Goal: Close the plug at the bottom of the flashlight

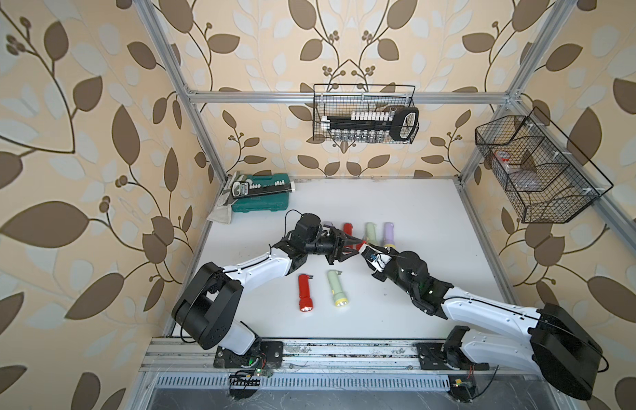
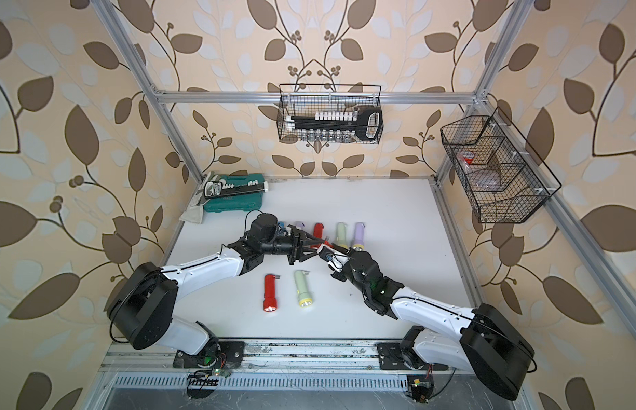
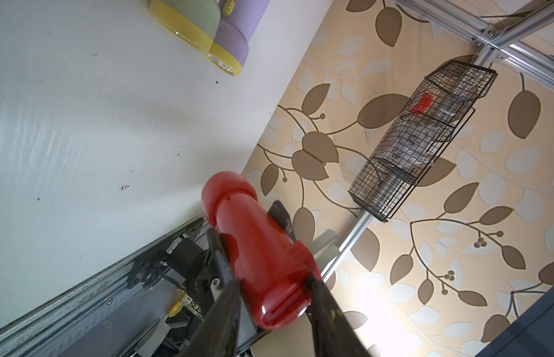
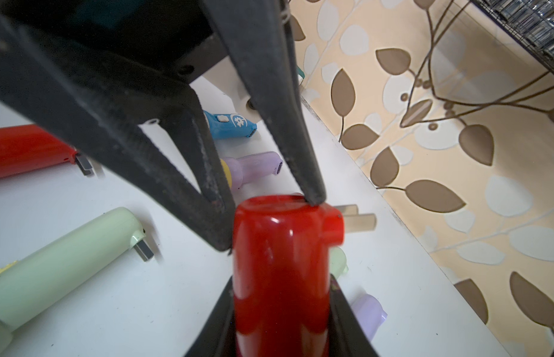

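A red flashlight (image 4: 281,273) is held up off the table, with my right gripper shut around its body. Its bottom end faces my left gripper, which is part open. In the right wrist view, the left fingers (image 4: 303,172) reach to either side of that end, one close against the top edge. A slot-like groove in the bottom (image 3: 282,304) shows in the left wrist view, and a short red nub juts from the side. Whether the plug at the bottom is fully seated I cannot tell.
On the table lie a red flashlight (image 1: 305,292) and a green one (image 1: 337,287) in front. Further back are another red (image 1: 348,227), a green (image 1: 370,232) and a purple one (image 1: 389,233). A teal case (image 1: 261,201) stands back left; the back-right table is bare.
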